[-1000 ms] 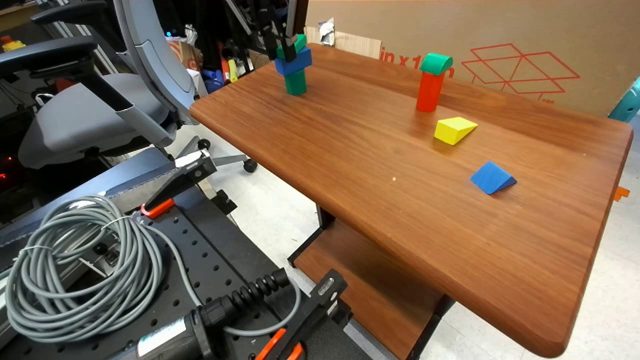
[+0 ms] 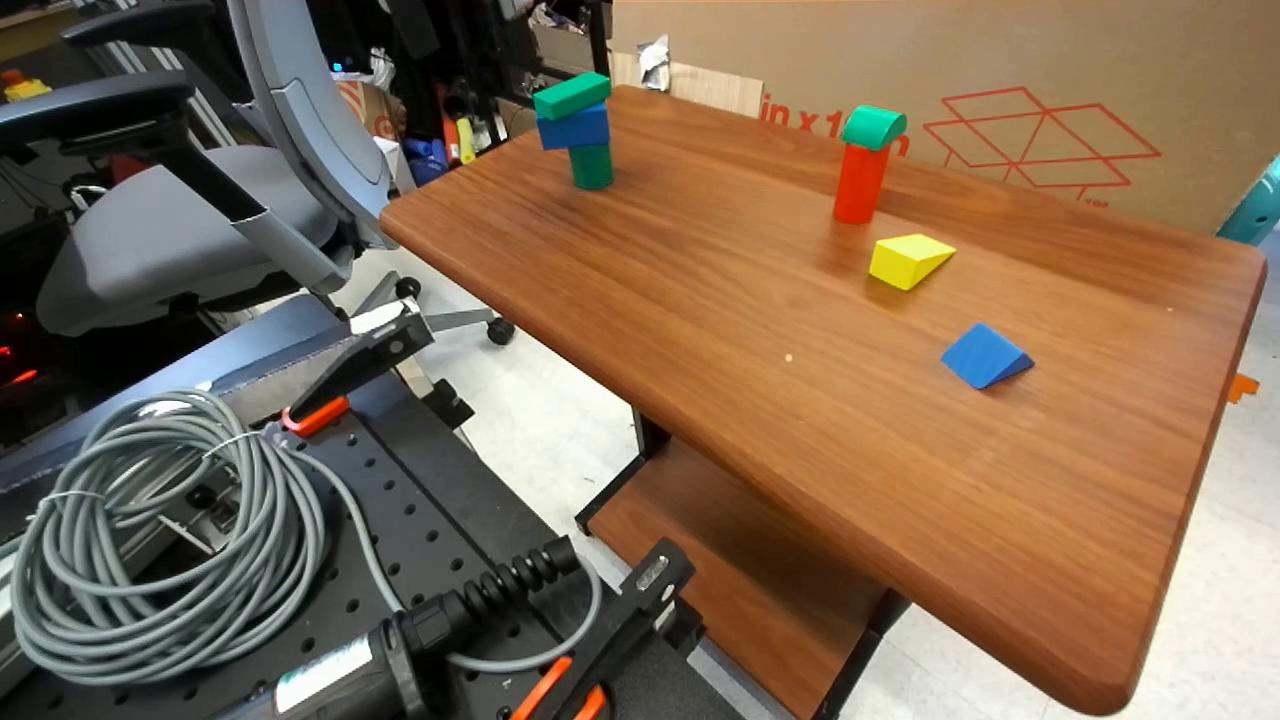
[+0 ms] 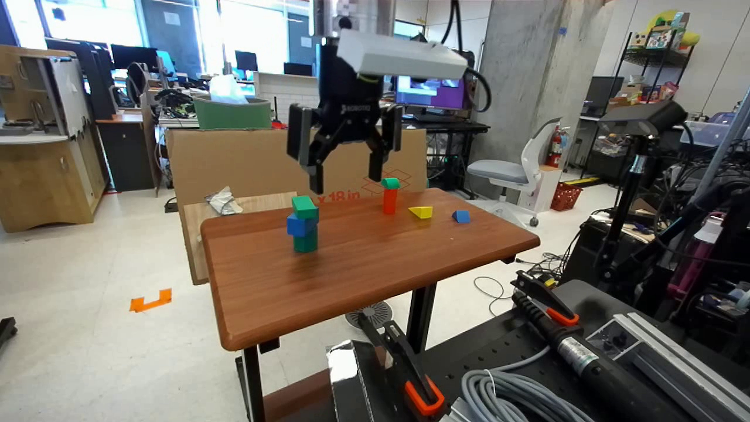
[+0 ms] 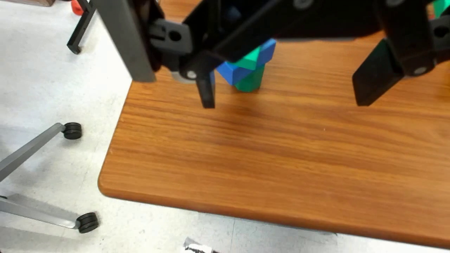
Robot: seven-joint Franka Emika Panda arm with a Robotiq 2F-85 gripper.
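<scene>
A stack stands at the table's far left in exterior view 1: a green cylinder (image 2: pixel 591 169) below, a blue block (image 2: pixel 575 127) across it, and a green block (image 2: pixel 572 96) on top. Both upper blocks overhang the cylinder toward the left there. My gripper (image 3: pixel 346 173) hangs above the table in exterior view 2, open and empty, its fingers wide apart. Seen from the wrist, the stack's green cylinder (image 4: pixel 249 80) shows beyond the open gripper, near the left finger and partly hidden by the blocks on it. The gripper is out of exterior view 1.
A red cylinder (image 2: pixel 860 184) stands upright with a green half-round block (image 2: pixel 873 126) on it. Nearby lie a yellow wedge (image 2: pixel 908 259) and a blue triangular block (image 2: pixel 986 356). The table's front half (image 2: pixel 768 384) is clear. A cardboard sheet (image 2: pixel 960 72) stands behind the table.
The blue and green upper blocks sit slightly farther left over the cylinder.
</scene>
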